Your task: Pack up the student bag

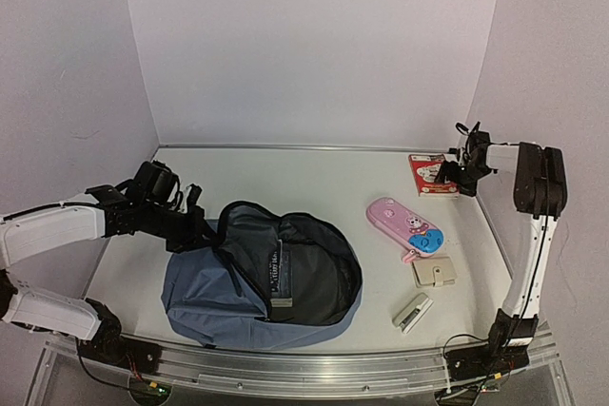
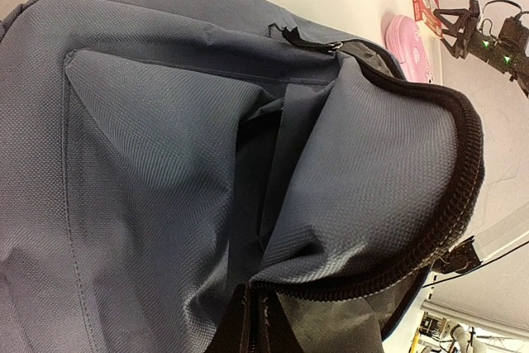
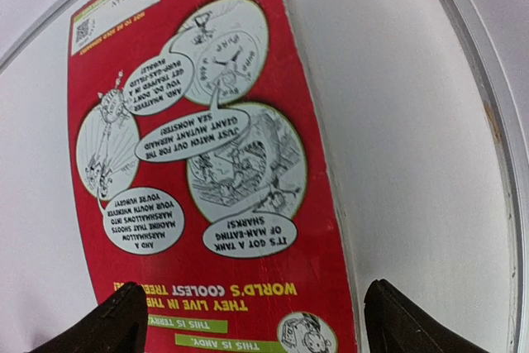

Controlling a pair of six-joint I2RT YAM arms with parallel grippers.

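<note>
The blue-grey backpack (image 1: 214,297) lies unzipped on the table at left, its dark inside showing. In the left wrist view my left gripper is shut on the bag's zipped edge (image 2: 364,287). At the back right lies a red book (image 1: 430,178), filling much of the right wrist view. My right gripper stands open over its near end. One fingertip (image 3: 124,316) overlaps the cover's left side; the other (image 3: 393,320) is beside the right edge. Toward the front right are a pink pencil case (image 1: 400,223), a beige wallet (image 1: 435,272) and a small white item (image 1: 413,313).
The right wall (image 1: 561,92) stands close beside the right arm, and the back wall (image 1: 314,54) rises behind the book. Bare table (image 1: 285,178) stretches between the bag and the book. A metal rail (image 1: 314,363) runs along the front.
</note>
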